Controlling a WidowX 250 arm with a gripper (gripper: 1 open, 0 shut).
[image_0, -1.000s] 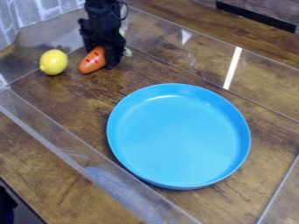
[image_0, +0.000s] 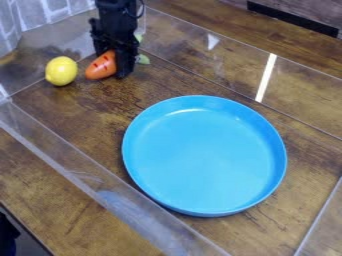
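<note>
A black gripper (image_0: 115, 50) reaches down from the top of the view over an orange carrot (image_0: 100, 66) with pale green leaves behind it, at the upper left of the wooden surface. The fingers are around or against the carrot; whether they are shut on it is hard to tell. A yellow lemon (image_0: 60, 70) lies just to the left of the carrot.
A large blue plate (image_0: 203, 153) fills the lower right of the work area. Clear plastic walls run along the left and right edges. The wood between the carrot and the plate is clear.
The gripper and carrot have shifted slightly to the left. The lemon and plate have not moved.
</note>
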